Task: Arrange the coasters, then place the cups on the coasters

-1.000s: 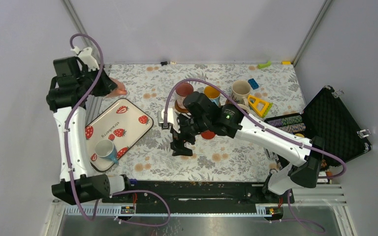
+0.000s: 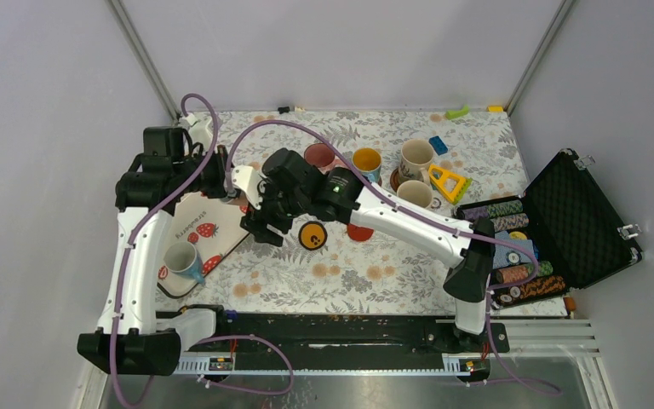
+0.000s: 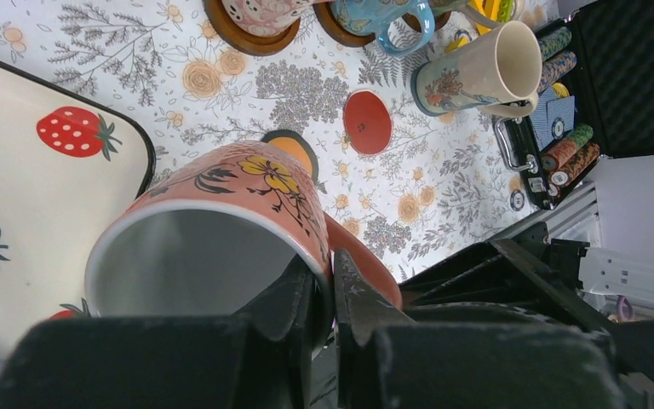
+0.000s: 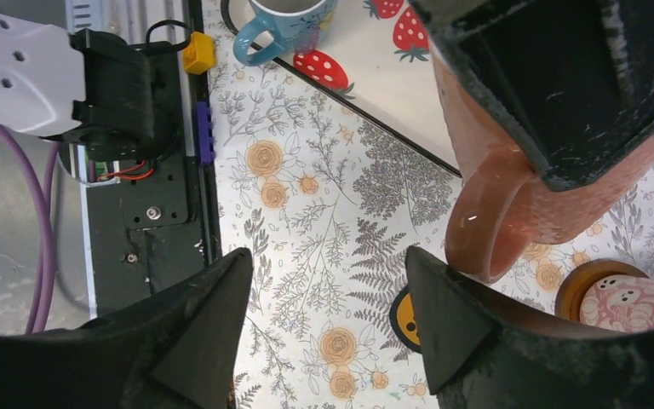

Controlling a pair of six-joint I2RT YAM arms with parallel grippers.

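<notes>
A pink flowered cup point(image 3: 255, 187) hangs tilted above the tray, its mouth facing my left wrist camera. My left gripper is shut on its wall near the rim. In the right wrist view the cup's handle point(image 4: 487, 213) juts down beside the right-hand finger of my right gripper, outside the gap. That gripper's fingers stand apart, with only tabletop and part of a coaster visible between them. A yellow-and-black coaster point(image 2: 312, 235) and a red coaster point(image 2: 359, 233) lie bare on the table. From above, the arms hide most of the held cup.
A strawberry tray point(image 2: 186, 213) with a blue cup point(image 2: 184, 260) lies at left. Several cups stand at the back, including a cream mug point(image 3: 481, 72) and a pink one point(image 2: 319, 155). A yellow triangular piece point(image 2: 449, 183) and an open case point(image 2: 553, 239) are at right. The front middle is clear.
My left arm has carried the pink cup from the far left corner rightward and forward over the tray. My right gripper has moved left, close to the cup.
</notes>
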